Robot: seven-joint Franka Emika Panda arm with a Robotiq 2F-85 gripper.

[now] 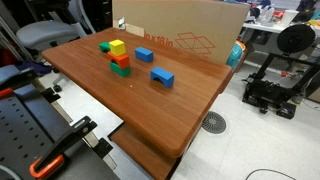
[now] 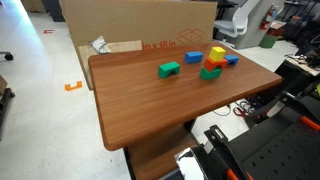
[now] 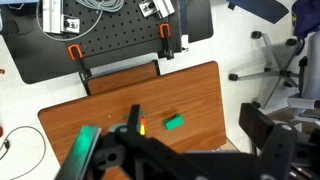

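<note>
In exterior view 1, a yellow block (image 1: 117, 47) tops a small stack, with a red block (image 1: 119, 58) under it and a green block (image 1: 120, 69) at the bottom. Another green block (image 1: 104, 47) shows behind the stack. Two blue blocks lie apart on the wooden table, one nearer the cardboard (image 1: 144, 54) and one further right (image 1: 162, 75). Exterior view 2 shows the stack (image 2: 213, 65) and a separate green block (image 2: 168, 70). My gripper is open high above the table in the wrist view, its dark parts hiding much of the tabletop.
A cardboard panel (image 1: 190, 28) stands along the table's back edge. The black robot bench (image 1: 35, 130) with orange clamps lies beside the table, across a gap. Much of the wooden tabletop (image 2: 130, 105) is bare.
</note>
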